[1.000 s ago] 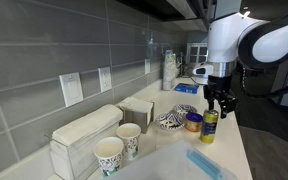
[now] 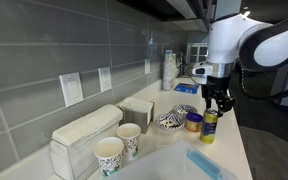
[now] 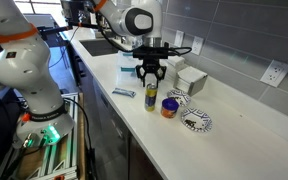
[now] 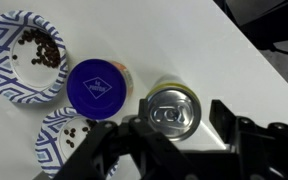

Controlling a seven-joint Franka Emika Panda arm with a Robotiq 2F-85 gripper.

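My gripper points down over a tall yellowish can, its dark fingers on either side with space to the can's rim. The fingers look open. In exterior view 1 the can stands upright on the counter, directly below the gripper. Exterior view 2 also has the gripper just above the can; whether the fingertips reach below its top is hard to tell.
Close beside the can stands a blue-lidded jar. Patterned paper bowls with small dark bits lie past it. Paper cups and a long white box line the wall. A light-blue object lies in front. Counter beyond the bowls has a white bottle and a blue item on it.
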